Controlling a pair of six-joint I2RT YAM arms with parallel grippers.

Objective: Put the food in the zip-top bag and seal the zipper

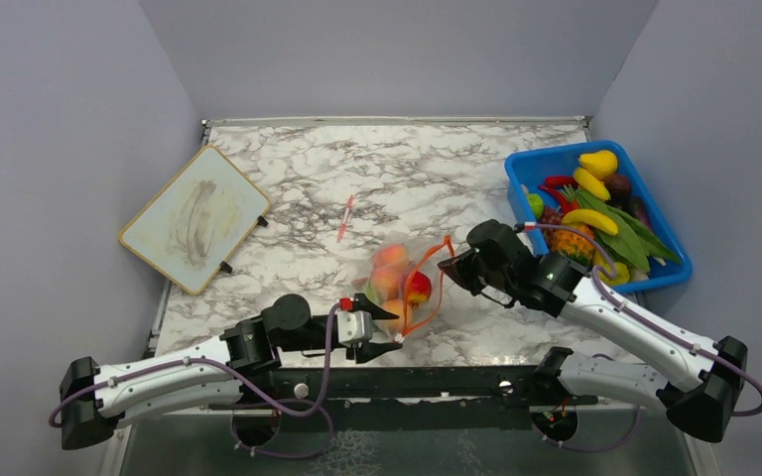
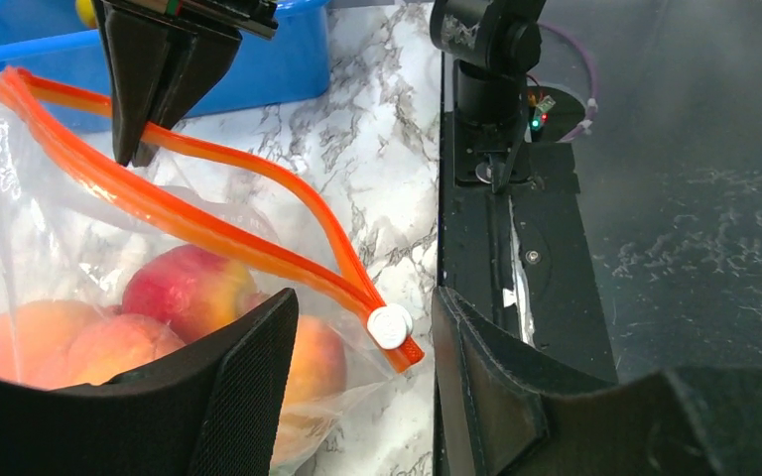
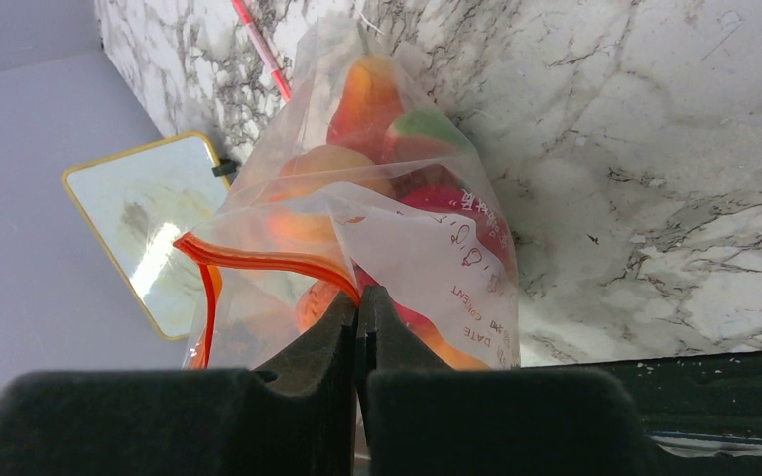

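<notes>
The clear zip bag holds several peach-like fruits, with its orange zipper apart along much of its length. A white slider sits at the zipper's near end. My left gripper is open around that end, its fingertips either side of the slider in the left wrist view. My right gripper is shut on the zipper edge at the bag's mouth, on the side toward the blue bin.
A blue bin of produce stands at the right. A whiteboard lies at the left and a red pen behind the bag. The back middle of the table is clear.
</notes>
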